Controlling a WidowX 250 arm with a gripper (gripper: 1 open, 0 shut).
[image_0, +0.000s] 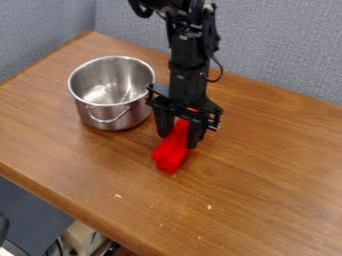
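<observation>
A red block (171, 152) rests low over the wooden table (254, 190) near its middle. My black gripper (179, 131) comes down onto it from above and is shut on its upper part, with the rest of the block showing below the fingers. Just left of the gripper stands a steel pot (110, 95) with a wire handle.
Grey padded walls (274, 50) bound the table at the back and left. The right and front of the tabletop are bare. At the lower left the table ends at an edge, with cables beyond it.
</observation>
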